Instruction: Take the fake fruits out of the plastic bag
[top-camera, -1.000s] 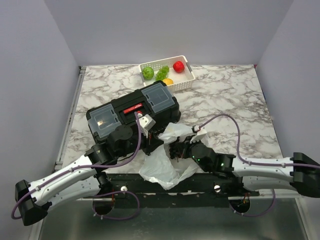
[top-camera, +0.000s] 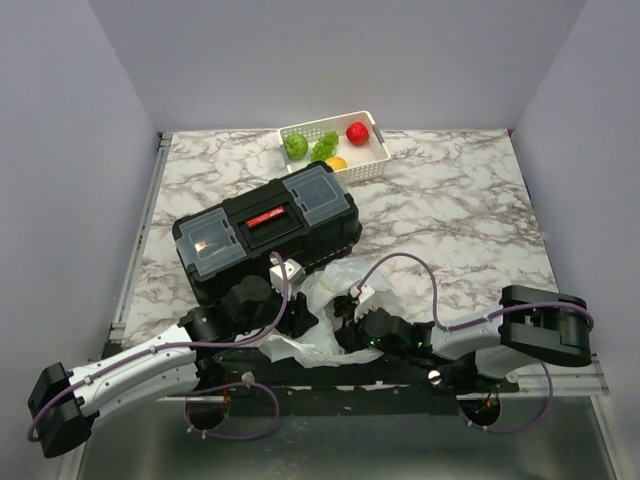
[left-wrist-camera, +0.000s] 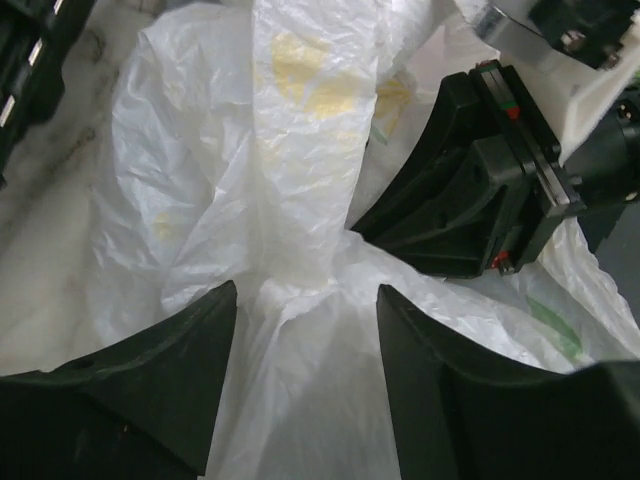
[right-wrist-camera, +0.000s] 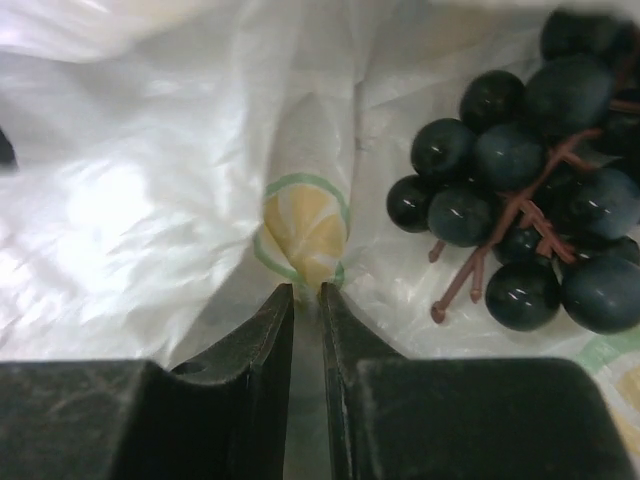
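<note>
The white plastic bag (top-camera: 318, 335) lies crumpled at the table's front, in front of the toolbox. Its folds pass between the spread fingers of my left gripper, which stands part open. From the right, the right gripper's black fingers (left-wrist-camera: 450, 200) reach against the bag in the left wrist view. Inside the bag, a bunch of dark grapes (right-wrist-camera: 500, 170) with a brown stem lies right of my right gripper. A narrow gap shows between that gripper's fingertips, with no fruit in it. Any other fruit in the bag is hidden.
A black toolbox (top-camera: 265, 225) stands close behind the bag and the left arm. At the back, a white basket (top-camera: 365, 174) holds a green fruit (top-camera: 296, 146), green grapes (top-camera: 324, 146), an orange fruit (top-camera: 336, 163) and a red fruit (top-camera: 357, 133). The table's right side is clear.
My right arm has swung in leftward and toward the front, into the bag's mouth. The left gripper has shifted slightly forward, and the bag's upper part has sunk and spread.
</note>
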